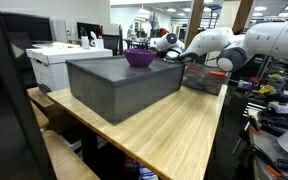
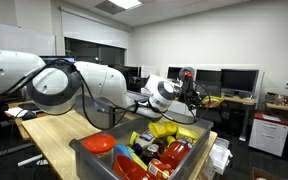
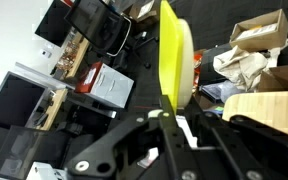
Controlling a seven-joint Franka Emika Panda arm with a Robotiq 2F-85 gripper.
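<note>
A long yellow object [image 3: 172, 50] with a pale edge rises from between the fingers of my gripper in the wrist view; the fingers are shut on it. What it is cannot be told for sure. In exterior view 2 a yellow shape [image 2: 210, 102] shows beside the gripper [image 2: 190, 96], above the far end of a grey bin [image 2: 88, 165]. Exterior view 1 has the arm's end [image 1: 171, 42] past the purple bowl [image 1: 140, 57], with the fingers too small to make out.
Red, blue and yellow things [image 2: 164, 130] fill the grey bin. A wooden table [image 1: 174, 135] lies clear in front of it. Below the gripper, cardboard boxes [image 3: 260, 32] stand on the floor beyond the table edge.
</note>
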